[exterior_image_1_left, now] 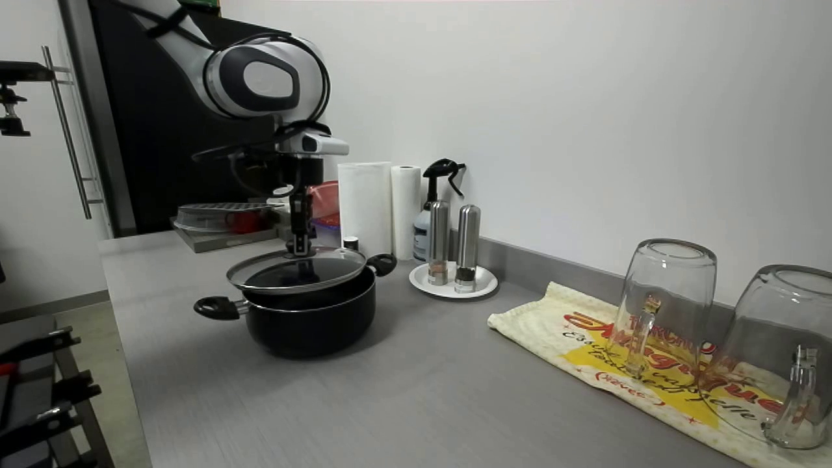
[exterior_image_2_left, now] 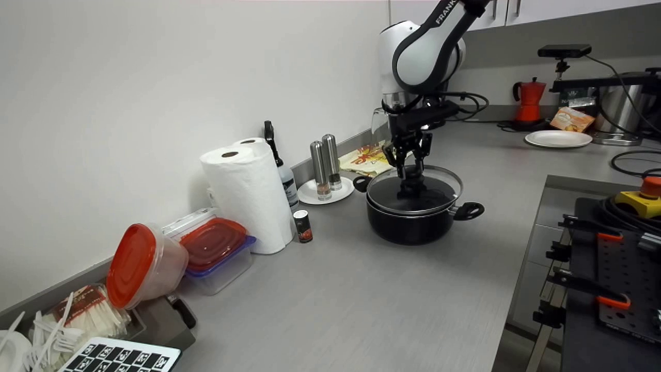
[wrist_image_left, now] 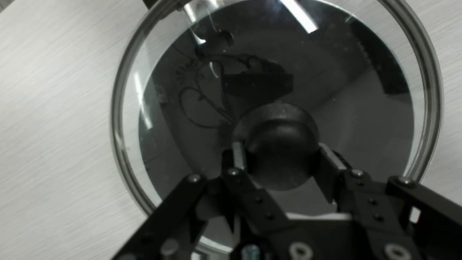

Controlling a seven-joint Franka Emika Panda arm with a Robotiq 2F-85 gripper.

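Note:
A black pot [exterior_image_1_left: 312, 324] with two side handles stands on the grey counter. Its glass lid [exterior_image_2_left: 396, 199], metal-rimmed with a black knob [wrist_image_left: 281, 147], is over the pot's mouth. In exterior view 1 the lid sits slightly tilted and off-centre toward the far left, leaving part of the pot's dark inside showing at the near right. From above, my gripper is shut on the knob, one finger on each side of it. Whether the lid's far edge touches the pot rim is hard to tell.
Salt and pepper mills on a white plate [exterior_image_1_left: 489, 282], paper towel rolls [exterior_image_2_left: 241, 192] and a small spice jar [exterior_image_2_left: 303, 226] stand near the wall. Upturned glass mugs [exterior_image_1_left: 663, 312] rest on a cloth [exterior_image_1_left: 546, 324]. Open counter lies in front of the pot.

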